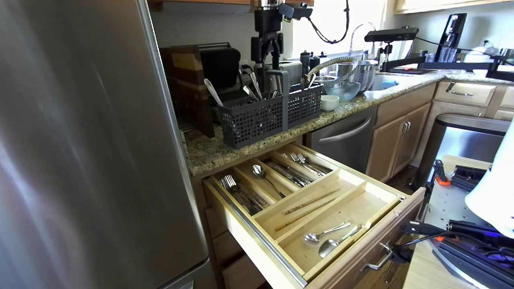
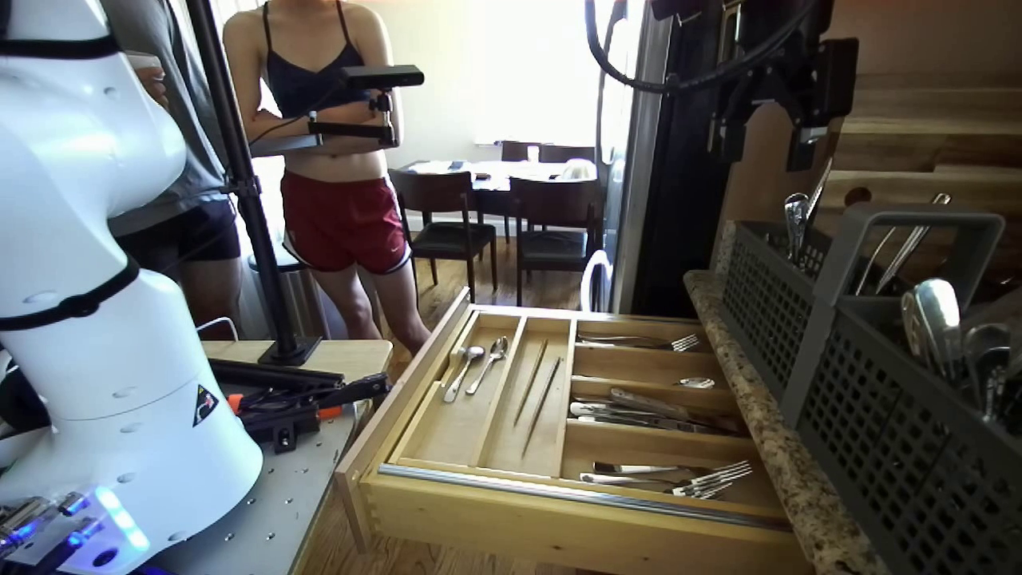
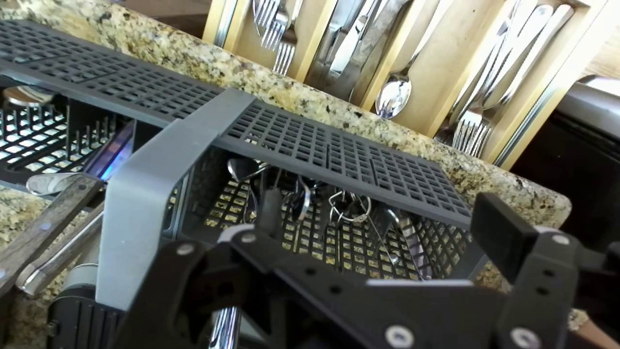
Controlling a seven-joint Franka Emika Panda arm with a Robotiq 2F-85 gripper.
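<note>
My gripper (image 1: pixel 268 65) hangs above the dark grey cutlery basket (image 1: pixel 253 120) on the counter, its fingers open. In the wrist view, the gripper has its fingertips well apart, over one basket compartment holding loose utensils. Nothing is gripped between them. Several utensil handles (image 2: pixel 939 326) stick up from the basket. Below, the pulled-out drawer (image 1: pixel 308 219) holds cutlery in divided slots: forks (image 1: pixel 230 183), spoons (image 1: pixel 260 171) and knives (image 2: pixel 632 412). Two chopsticks (image 2: pixel 543 402) lie in a front slot, and two spoons (image 1: pixel 332 245) in another.
The basket's raised handle (image 3: pixel 145 168) stands close beside the gripper. A wooden board (image 1: pixel 192 91) leans behind the basket; a white bowl (image 1: pixel 329 102) and glass bowl (image 1: pixel 343 90) stand to its right. The fridge (image 1: pixel 91 144) bounds the left side.
</note>
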